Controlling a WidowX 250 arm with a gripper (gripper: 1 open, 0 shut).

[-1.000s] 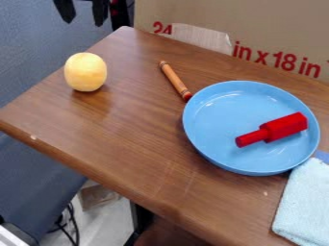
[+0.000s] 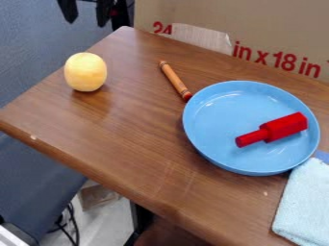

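My gripper (image 2: 88, 10) hangs at the top left edge of the view, above and beyond the table's far left corner, dark and mostly cropped; its two fingers look apart with nothing visible between them. A yellow round fruit (image 2: 87, 72) stands at the table's left. An orange crayon-like stick (image 2: 176, 81) lies near the middle back. A blue plate (image 2: 218, 115) at the right holds a red cylinder with a narrower handle (image 2: 278, 129).
A light blue cloth (image 2: 306, 202) lies at the front right. A cardboard box (image 2: 257, 29) stands behind the table (image 2: 129, 154). The middle and front left of the tabletop are clear.
My gripper has shifted slightly at the top edge. The objects on the table have not moved.
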